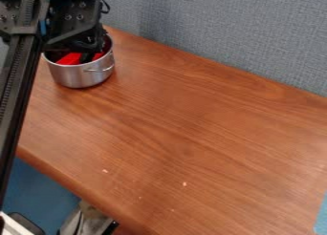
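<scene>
A stainless steel pot (80, 75) with a side handle sits at the far left end of the wooden table. Inside it something red (72, 58) shows near the rim. My gripper (86, 53) reaches down into the pot from the black arm above, beside the red object. Its fingertips are mostly hidden by the pot and the red object, so I cannot tell whether it is open or shut or holds anything.
The wooden table (192, 143) is clear to the right and in front of the pot. A grey fabric partition (230, 38) runs along the back edge. The black arm rail covers the left edge of the view.
</scene>
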